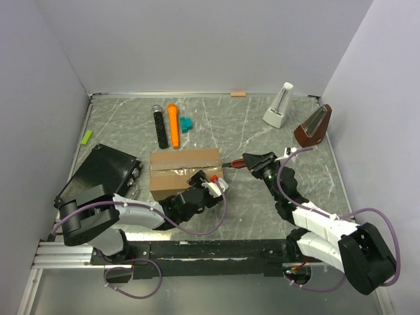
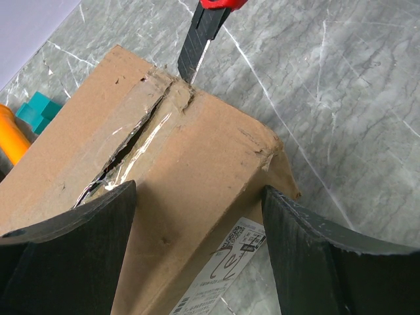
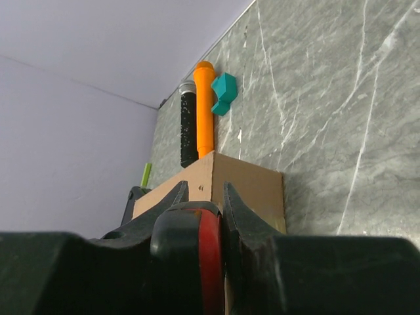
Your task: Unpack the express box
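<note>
The taped cardboard box (image 1: 184, 159) lies in the middle of the table; a slit runs along its tape in the left wrist view (image 2: 190, 157). My left gripper (image 1: 207, 187) is over the box's near right part, open, with a box corner between its fingers. My right gripper (image 1: 252, 163) is shut on a red-and-black box cutter (image 2: 216, 8), its blade pointing at the right end of the taped seam.
An orange microphone (image 1: 173, 125), black microphone (image 1: 160, 128) and teal piece (image 1: 186, 124) lie behind the box. A black case (image 1: 98, 174) is left; two metronomes (image 1: 279, 108) (image 1: 314, 126) stand back right.
</note>
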